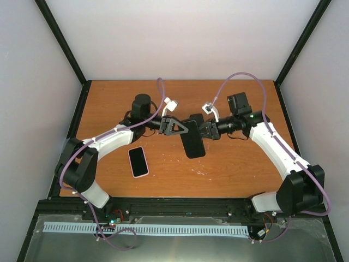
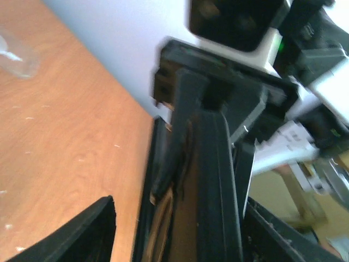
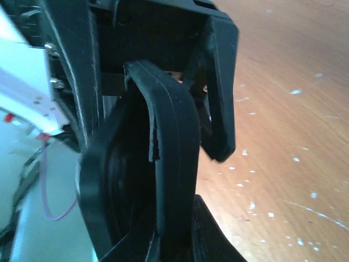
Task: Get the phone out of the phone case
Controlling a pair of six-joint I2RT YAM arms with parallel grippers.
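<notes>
The dark phone hangs above the table between both grippers, out of its case, which is the dark panel behind it. My right gripper (image 1: 205, 130) is shut on the case's right upper side; in the right wrist view the case's black rim (image 3: 175, 169) runs between that gripper's fingers. My left gripper (image 1: 180, 127) is at the upper left of the phone, partly open; in the left wrist view the black edge (image 2: 212, 191) stands between its fingertips, and whether they grip it I cannot tell.
A pink-edged phone (image 1: 138, 162) lies on the wooden table (image 1: 240, 169) at front left. The rest of the tabletop around it is mostly clear, with some white specks.
</notes>
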